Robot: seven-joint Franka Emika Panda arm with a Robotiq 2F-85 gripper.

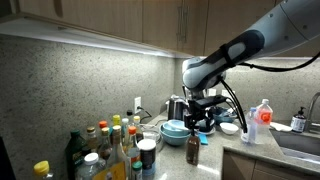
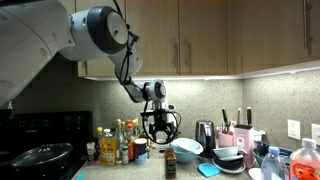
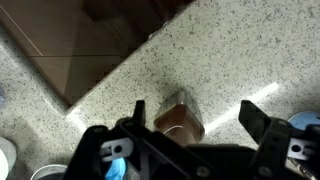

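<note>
A brown container [image 1: 193, 151] stands upright on the counter near its front edge. From above, in the wrist view, the container [image 3: 180, 118] shows a brownish top and sits in the gap of my gripper, nearer the left finger. The fingers are wide apart and hold nothing. In exterior view 2 the same container [image 2: 170, 161] is just below and to the right of the gripper [image 2: 160, 135]. Exterior view 1 has the gripper [image 1: 207, 104] above the container; its fingertips are hard to make out there.
Several bottles [image 1: 117, 150] crowd the counter on one side, beside a dark canister [image 1: 147, 155]. Stacked light-blue bowls [image 1: 174, 132] stand behind the container. A sink [image 1: 298, 145] and plastic bottles [image 1: 264, 113] lie farther off. Speckled counter [image 3: 125, 95] around the container is bare.
</note>
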